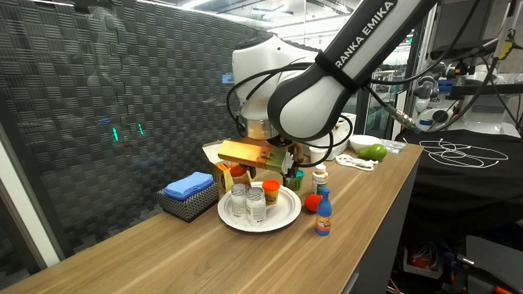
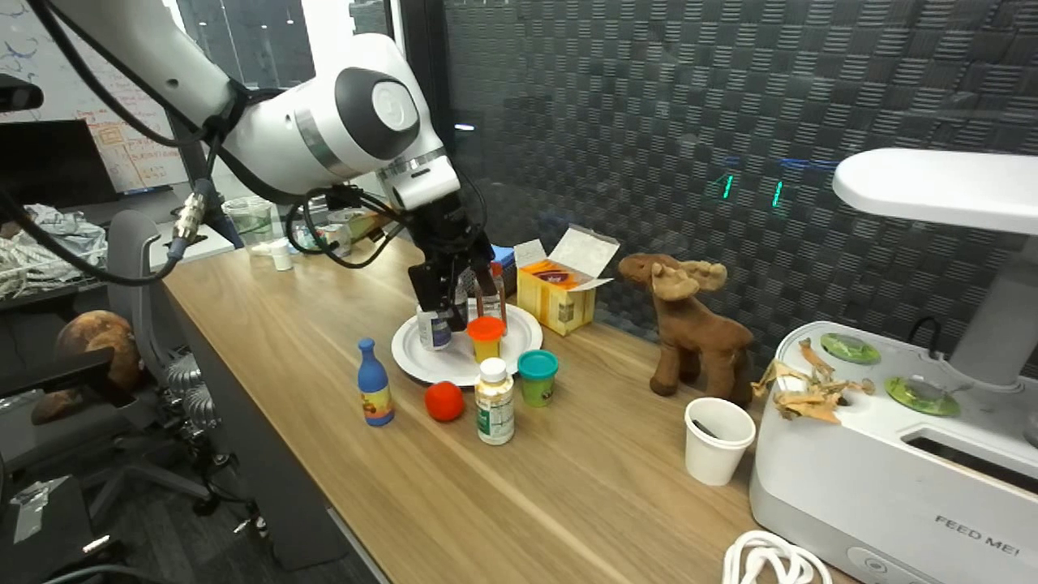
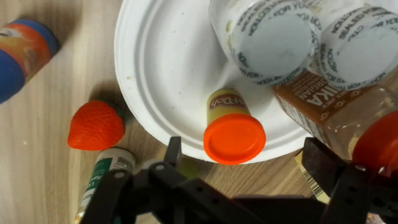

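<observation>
A yellow Play-Doh tub with an orange lid [image 3: 235,138] stands upright on the white paper plate [image 3: 160,74]. My gripper [image 1: 271,172] hangs above it, open. In the wrist view the left finger [image 3: 174,149] and right finger [image 3: 317,160] show wide apart, with the tub's lid appearing in the gap. Two white-capped bottles [image 1: 238,201] [image 1: 256,206] share the plate. A brown-labelled spice jar [image 3: 317,97] with a red lid stands close beside the right finger; whether they touch I cannot tell.
Near the plate are a red strawberry [image 2: 444,401], a blue bottle [image 2: 374,384], a white pill bottle [image 2: 495,404] and a teal-lidded tub [image 2: 537,378]. An open yellow box [image 2: 556,292] sits behind. The near tabletop [image 1: 162,259] is free.
</observation>
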